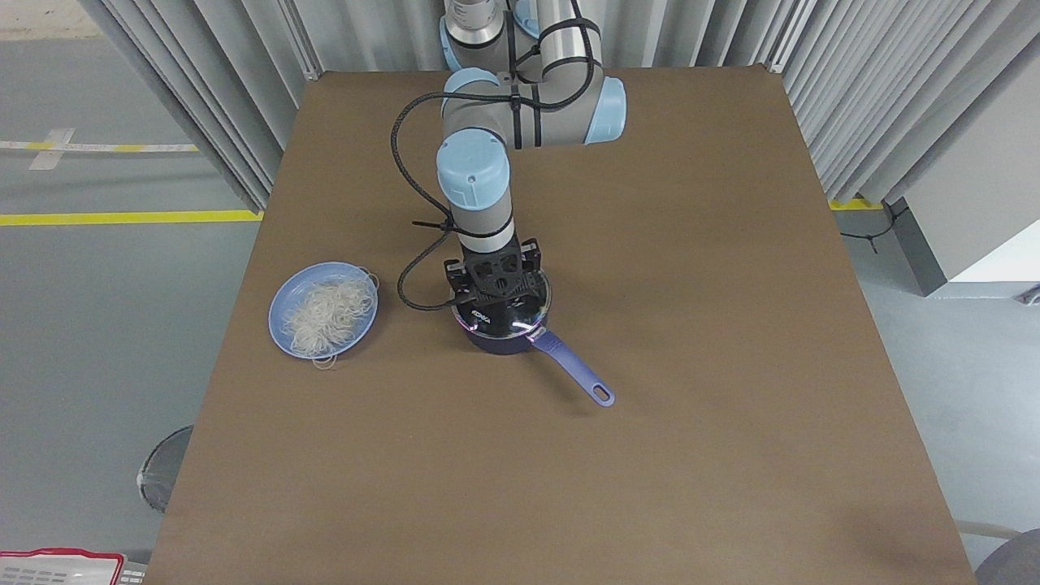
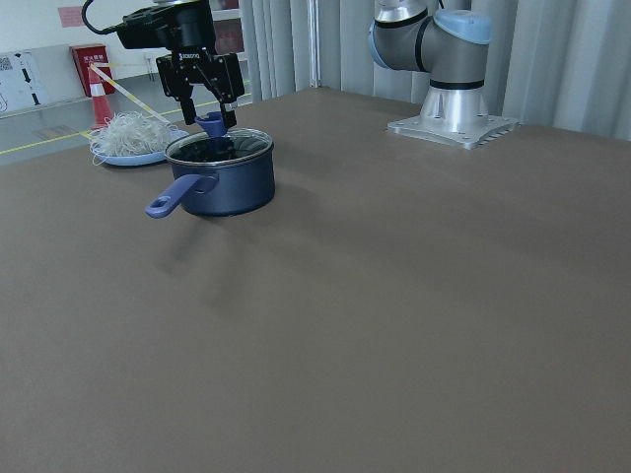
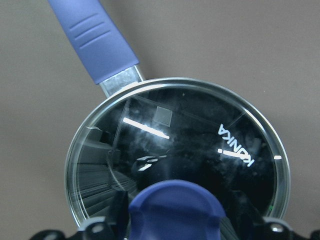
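Note:
A blue saucepan [image 2: 231, 193] with a glass lid [image 3: 190, 135] stands on the table, its handle [image 1: 575, 366] pointing to the front right in the front view. My black gripper [image 2: 202, 106] is down over the lid, its fingers on either side of the blue lid knob [image 3: 175, 215]. Whether they are closed on the knob or only around it, I cannot tell. In the front view my gripper hides the knob.
A blue plate [image 1: 283, 312] of white noodles [image 1: 327, 317] sits left of the pan in the front view, with strands over its rim. The rest of the brown tabletop [image 1: 731, 390] is clear.

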